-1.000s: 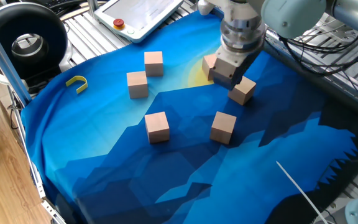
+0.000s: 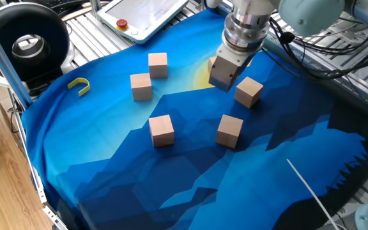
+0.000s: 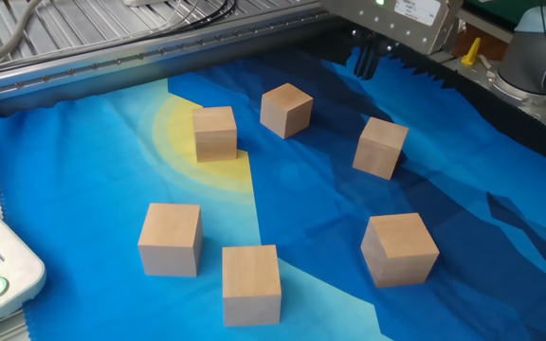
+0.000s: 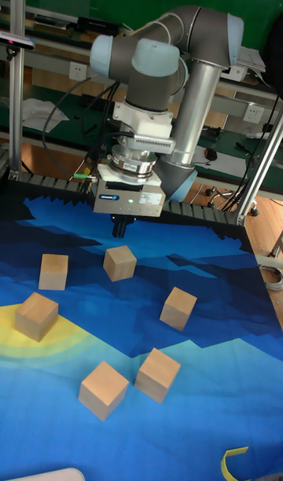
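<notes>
Several plain wooden cubes form a loose ring on the blue printed cloth. In exterior view 2, one cube (image 3: 215, 134) rests on the yellow sun print, with a second cube (image 3: 286, 110) to its right and a third cube (image 3: 380, 148) farther right. My gripper (image 3: 366, 64) hangs pointing down behind that third cube, apart from it. From exterior view 3, the dark fingers of my gripper (image 4: 123, 228) appear close together above and behind the cube (image 4: 119, 263); no cube is held. Whether the narrow fingers are fully shut is unclear. In exterior view 1 the gripper body partly covers the sun cube (image 2: 211, 64).
A yellow hook-shaped piece (image 2: 79, 85) lies near the cloth's left edge. The teach pendant (image 2: 143, 18) with a red button sits beyond the cloth. A thin pale rod (image 2: 312, 195) crosses the lower right. Bare cloth (image 2: 126, 182) fills the front.
In exterior view 1 my gripper has shifted slightly left and up, uncovering the cube on its right and covering more of the sun cube. The cubes have not moved.
</notes>
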